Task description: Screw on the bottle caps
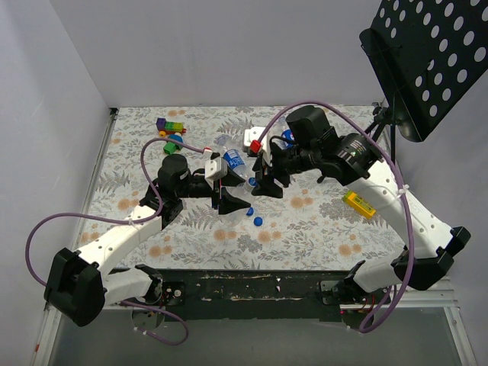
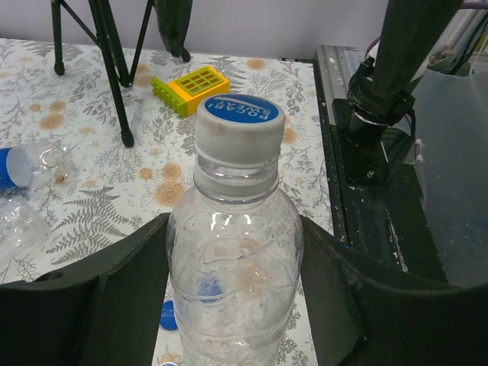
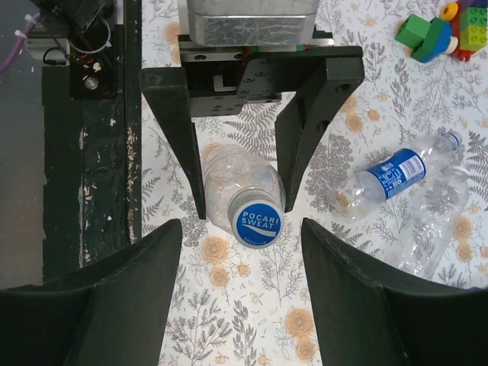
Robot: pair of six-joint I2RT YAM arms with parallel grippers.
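Note:
My left gripper is shut around the body of a clear plastic bottle [image 2: 232,267], held upright above the table. A white cap [image 2: 239,141] with a blue printed top sits on its neck; how tight it is cannot be told. In the right wrist view the same cap [image 3: 257,224] faces me. My right gripper stands part open, with its fingers [image 3: 145,263] at either side of the cap in that view and apart from it. In the top view, the right gripper [image 1: 268,171] is just right of the bottle.
Two loose blue caps [image 1: 258,221] lie on the table in front. A labelled bottle [image 3: 398,174] and a clear bottle [image 3: 435,221] lie on their sides. Toy blocks [image 1: 171,136] are back left, a yellow block [image 1: 358,204] right, near a black stand.

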